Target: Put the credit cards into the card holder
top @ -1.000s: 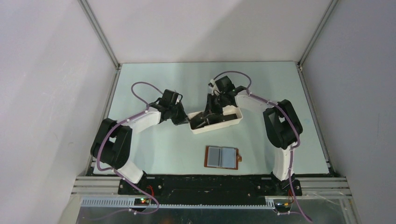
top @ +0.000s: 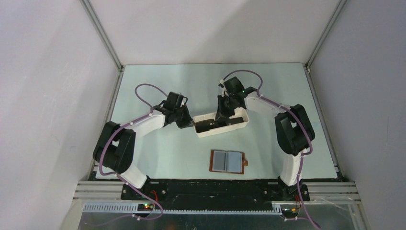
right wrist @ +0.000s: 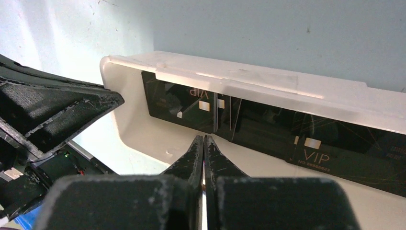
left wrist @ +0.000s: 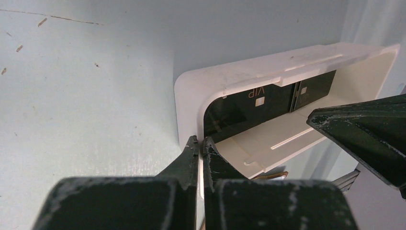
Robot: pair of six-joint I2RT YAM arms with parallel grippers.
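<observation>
A white box (top: 220,132) in mid-table holds several black VIP cards (left wrist: 247,110) (right wrist: 321,143), lying along its length. My left gripper is shut at the box's rounded left end, in front of that end in the left wrist view; the box's left end wall is between its fingers. My right gripper is shut over the box near the cards; whether anything is between its fingers I cannot tell. The card holder (top: 227,162), an open brown case with grey sleeves, lies nearer the front edge, apart from the box.
The table (top: 143,81) is clear at the back and at both front sides. Frame rails and walls border it. My left wrist is just left of the box, my right one behind it.
My right gripper and arm have moved slightly to the right, uncovering more of the box's left end. The left arm has not visibly moved.
</observation>
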